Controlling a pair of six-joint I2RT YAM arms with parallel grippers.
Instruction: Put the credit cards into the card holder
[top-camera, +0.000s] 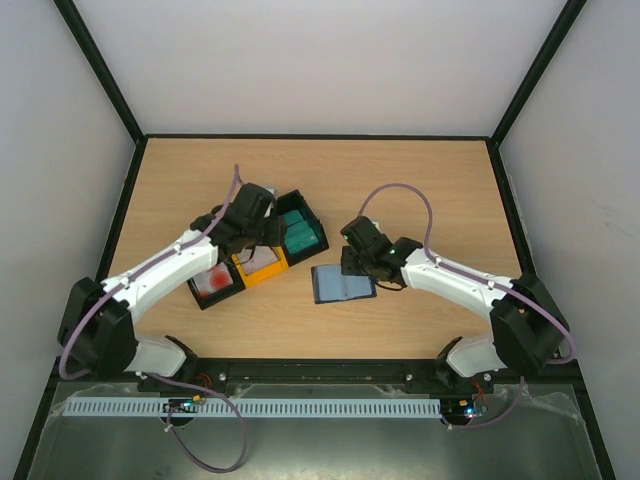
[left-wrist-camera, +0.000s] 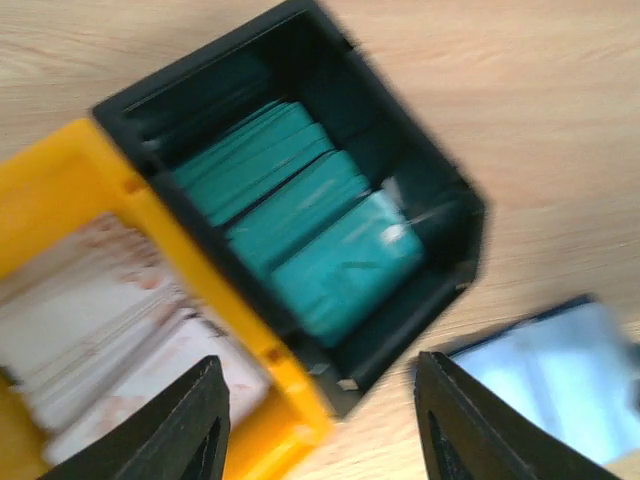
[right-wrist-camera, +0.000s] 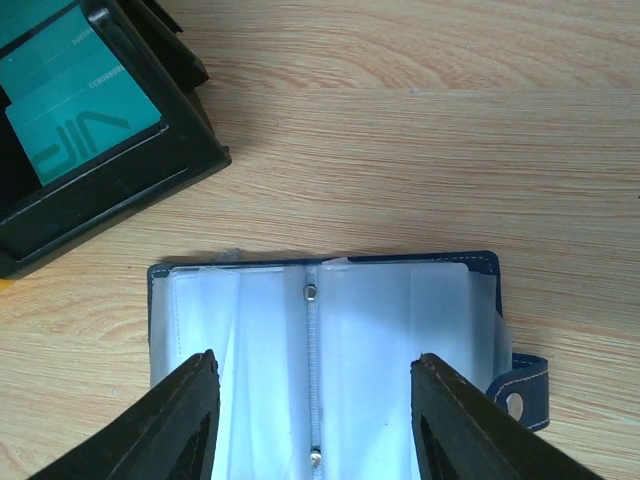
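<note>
Open flat on the table lies the card holder (right-wrist-camera: 400, 330), blue with clear sleeves and a snap strap at its right side. My right gripper hovers above it, open and empty. Teal cards (left-wrist-camera: 345, 260) lie overlapping in the black bin (left-wrist-camera: 440, 170). Pale cards (left-wrist-camera: 170, 385) rest in the yellow bin (left-wrist-camera: 160, 220) beside it. My left gripper is over these bins with its fingers apart, nothing between them. Seen from above, the left gripper (top-camera: 275, 235) covers part of the yellow and black bins.
A second black bin (top-camera: 230, 292) at the left end of the row holds red and white cards (top-camera: 212, 280). Bare table (top-camera: 400, 165) stretches behind the bins and around the holder.
</note>
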